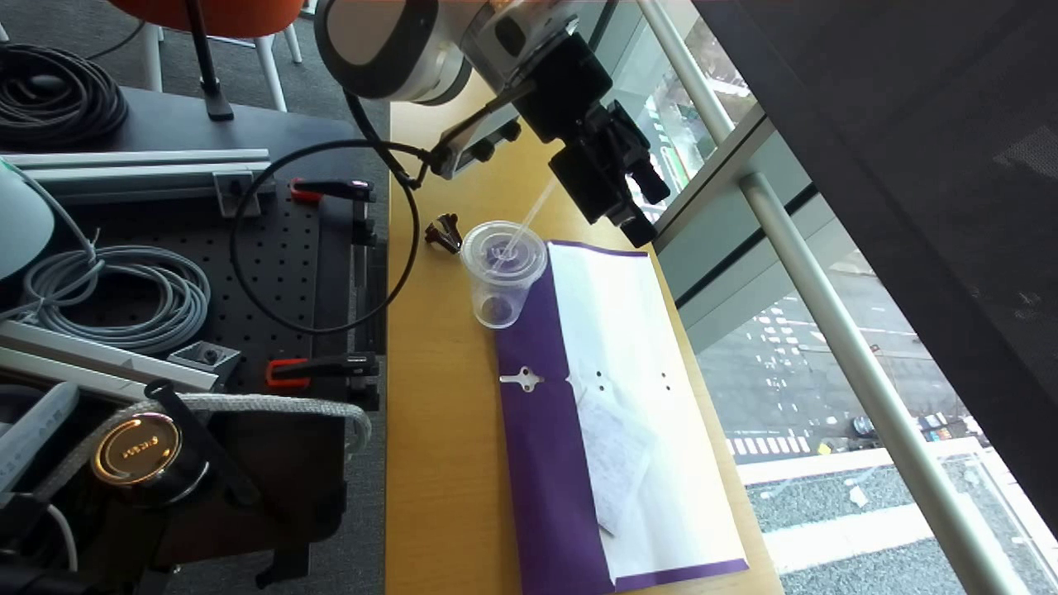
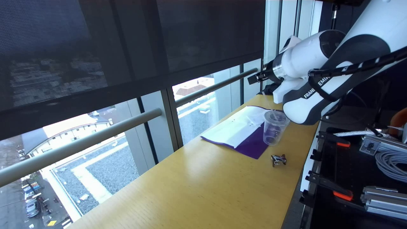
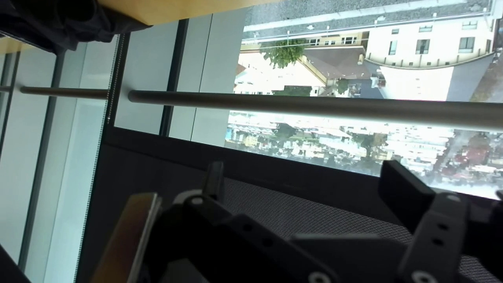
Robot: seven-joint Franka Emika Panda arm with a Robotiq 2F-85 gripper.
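Observation:
A clear plastic cup (image 1: 498,292) with a lid and a straw (image 1: 536,207) stands on the purple edge of an open folder (image 1: 536,466). In the second exterior view the same cup (image 2: 273,131) looks close to upright. My gripper (image 1: 645,210) hangs above and to the right of the cup, near the window, apart from the cup's body. Its fingers (image 3: 404,194) are spread wide in the wrist view, with only the window and dark blind behind the gap. Whether the straw touches the gripper's underside is hard to tell.
A small dark shiny object (image 1: 443,234) lies beside the cup on the wooden table (image 1: 441,446). The window rail (image 1: 843,327) and dark blind (image 1: 922,159) bound the right side. Toward the second exterior camera, the table (image 2: 183,190) is bare.

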